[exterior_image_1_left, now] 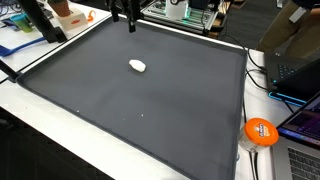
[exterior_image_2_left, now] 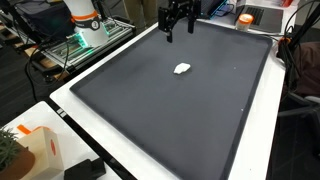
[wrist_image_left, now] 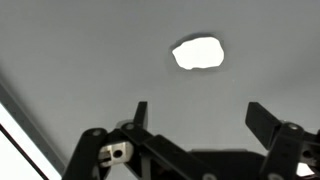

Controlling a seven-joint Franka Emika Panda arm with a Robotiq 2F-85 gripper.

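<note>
A small white piece (exterior_image_1_left: pixel 137 66) with a rounded, uneven outline lies flat on the dark grey board (exterior_image_2_left: pixel 150 105). In the wrist view this white piece (wrist_image_left: pixel 199 53) shows beyond the fingertips, closer to the top edge. My gripper is open, its two black fingers wide apart and nothing between them. Exterior view 2 has the gripper (exterior_image_2_left: pixel 179 34) above the board, on the far side of the white piece and apart from it.
An orange-topped container (exterior_image_1_left: pixel 260 132) stands on the white surface beside the board, close to a laptop (exterior_image_1_left: pixel 300 160). A potted plant (exterior_image_2_left: pixel 14 152) is at the near left in exterior view 2. Most of the board is bare.
</note>
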